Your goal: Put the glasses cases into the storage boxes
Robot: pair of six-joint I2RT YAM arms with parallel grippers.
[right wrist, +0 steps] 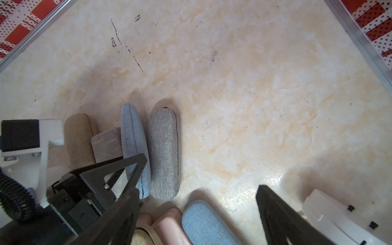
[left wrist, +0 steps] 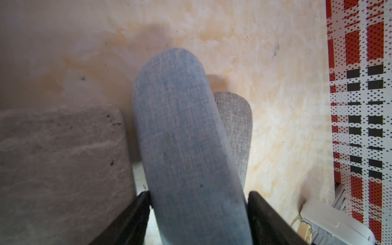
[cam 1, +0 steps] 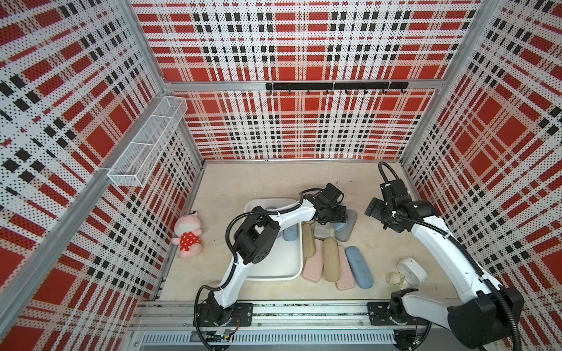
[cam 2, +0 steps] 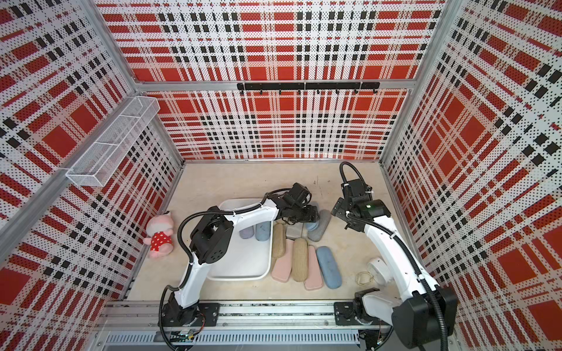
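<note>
My left gripper is down at a light blue case (left wrist: 183,122), its fingers on either side; whether they grip it cannot be told. A grey case (right wrist: 163,151) lies directly right of it. Tan (cam 1: 330,260), pink (cam 1: 313,263) and blue (cam 1: 360,266) cases lie along the front. The white storage box (cam 1: 275,272), holding a few cases, is partly hidden by my left arm. Over the right of the table, my right gripper hangs open, apparently empty.
A pink plush toy (cam 1: 189,239) sits at the left. A white device (cam 1: 412,270) and a small ring lie at the front right. The back of the table is clear. A wire basket (cam 1: 146,146) hangs on the left wall.
</note>
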